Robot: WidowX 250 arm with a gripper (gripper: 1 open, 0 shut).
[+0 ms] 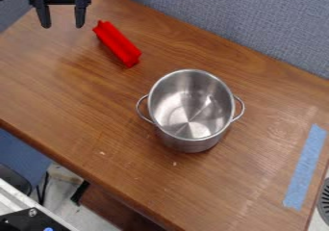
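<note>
My gripper [62, 16] hangs at the top left over the wooden table, open, with its two fingers apart and nothing between them. To its right, apart from it, a red elongated object [117, 43] lies on the table at a slant. A steel pot [190, 127] with two side handles stands upright right of the table's middle, its visible interior empty.
A strip of blue tape [305, 167] runs along the right side of the table. A metal object [322, 201] is cut off at the right edge. The table's left half is clear except for the red object. Cables show below its front-left edge.
</note>
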